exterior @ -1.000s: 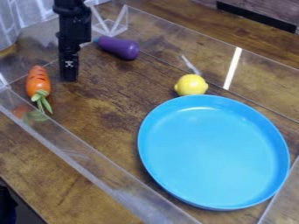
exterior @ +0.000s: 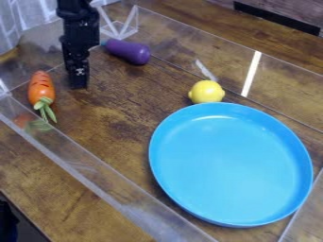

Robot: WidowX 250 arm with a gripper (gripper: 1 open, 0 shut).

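The black gripper (exterior: 76,74) hangs at the upper left, its fingers open and low over the wooden floor. An orange carrot (exterior: 41,90) with green leaves lies just left of it. A purple eggplant (exterior: 127,51) lies up and to its right. A yellow lemon (exterior: 206,92) sits right of centre, and a large blue plate (exterior: 229,163) fills the lower right.
Clear plastic walls (exterior: 94,172) border the wooden workspace. The middle of the floor, between gripper and plate, is bare. A white tape strip (exterior: 250,73) runs at the upper right.
The gripper shifts very slightly, dipping a little near the same spot. The objects stay where they were.
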